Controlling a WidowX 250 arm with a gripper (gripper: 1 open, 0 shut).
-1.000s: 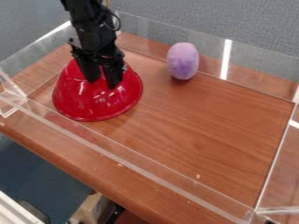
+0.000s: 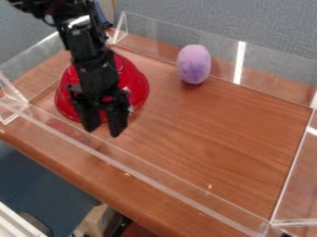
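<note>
An upside-down red bowl (image 2: 137,83) lies at the left of the wooden surface, largely covered by the black arm. My gripper (image 2: 103,113) is low over its front part, fingers pointing down; whether anything is between them cannot be made out. A purple oval object (image 2: 194,64) sits at the back, right of the bowl.
Clear plastic walls (image 2: 253,57) edge the wooden surface (image 2: 223,139), with a low one along the front. The middle and right of the surface are bare. A drop to a blue floor (image 2: 28,167) lies at the front left.
My gripper has moved toward the front and down across the red bowl, now hiding much of it. The purple object has stayed in place.
</note>
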